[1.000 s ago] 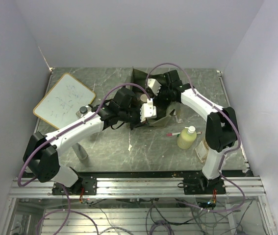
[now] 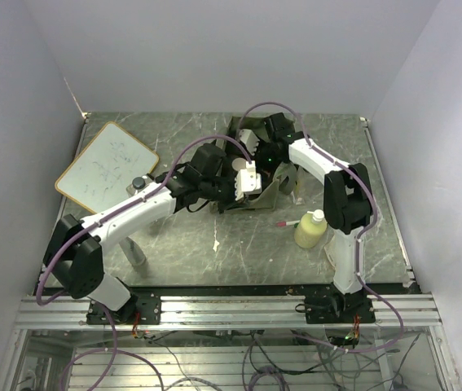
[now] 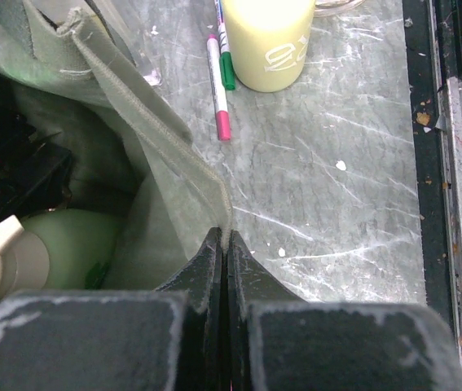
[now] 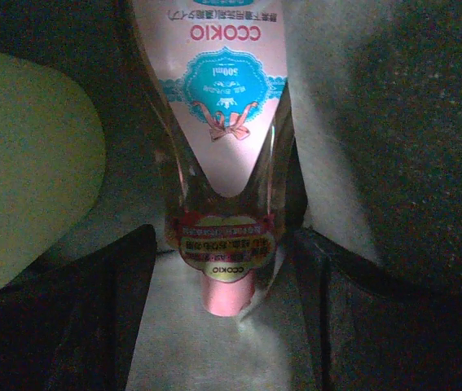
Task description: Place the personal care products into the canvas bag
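Note:
The grey-green canvas bag [image 2: 267, 195] stands at the back centre. My left gripper is shut on the bag's front rim [image 3: 165, 147]. My right gripper is down inside the bag, part open, around the neck and pink cap of a bottle [image 4: 220, 138] with a pink CCOKIO label; whether the fingers touch it is unclear. A pale green container [image 4: 27, 163] lies beside that bottle. A yellow pump bottle [image 2: 310, 232] stands on the table right of the bag.
A whiteboard [image 2: 104, 167] lies at the back left. Grey cylindrical containers [image 2: 133, 252] are at the left, partly under the left arm. Markers [image 3: 218, 90] lie near the yellow bottle. The front middle of the table is mostly clear.
The right arm has shifted slightly toward the back, with its gripper inside the bag. The bag's outline has shifted a little; the left arm is nearly still.

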